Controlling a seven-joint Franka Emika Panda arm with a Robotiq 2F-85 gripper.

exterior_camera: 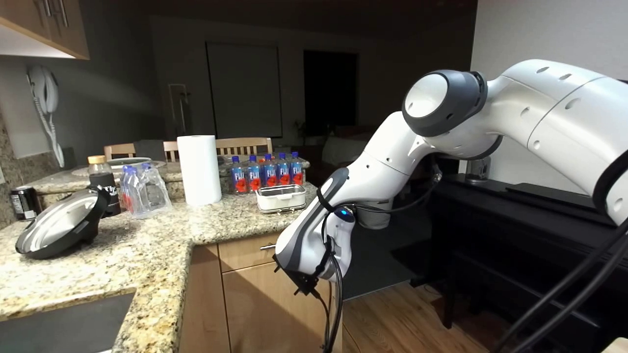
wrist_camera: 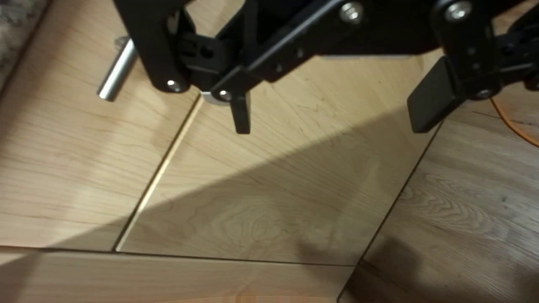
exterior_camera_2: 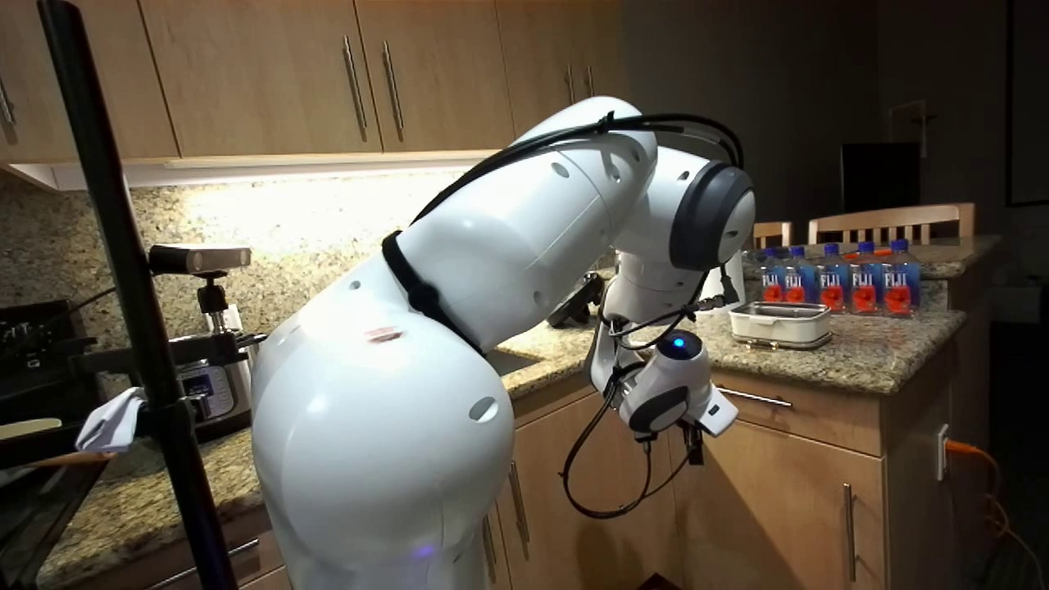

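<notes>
Two black fingers of my gripper stand wide apart in the wrist view, and the gap between them is empty. Beyond them is a wooden cabinet door (wrist_camera: 262,202), partly in shadow. At the upper left of that view, a metal bar handle (wrist_camera: 118,70) sticks out from the drawer front (wrist_camera: 76,166). In exterior view 1 the arm's wrist (exterior_camera: 318,247) hangs in front of the cabinet, below the counter's edge; its black fingers can be seen beneath it. Exterior view 2 shows the same drawer handle (exterior_camera_2: 755,397) and, lower down, an upright door handle (exterior_camera_2: 849,531).
On the granite counter (exterior_camera: 235,226) stand a white lidded container (exterior_camera: 281,200), a paper towel roll (exterior_camera: 198,170) and a tilted black lid (exterior_camera: 62,223). Several water bottles (exterior_camera: 269,173) line up behind the container. An orange cable (wrist_camera: 515,126) runs over the floor at the right.
</notes>
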